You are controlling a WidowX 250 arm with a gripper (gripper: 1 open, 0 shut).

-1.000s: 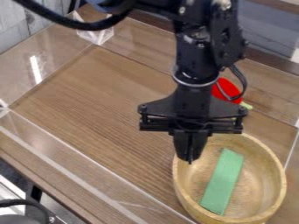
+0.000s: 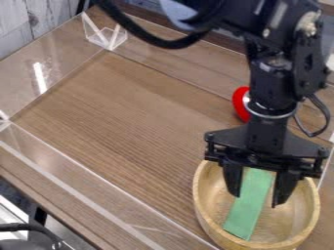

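The black gripper (image 2: 265,174) hangs low over a tan bowl (image 2: 210,209) at the bottom right, its two fingers pointing down on either side of the upper end of a green block (image 2: 244,214) lying in the bowl. Its fingers appear apart; whether they touch the block cannot be told. A red object (image 2: 240,103) is partly hidden behind the arm at the right.
The wooden table (image 2: 111,122) is clear across its middle and left. A clear plastic piece (image 2: 102,27) stands at the back left. Dark cables lie at the lower left corner.
The gripper has moved right and down, from beside the green block to over its upper end. The bowl and block appear unmoved.
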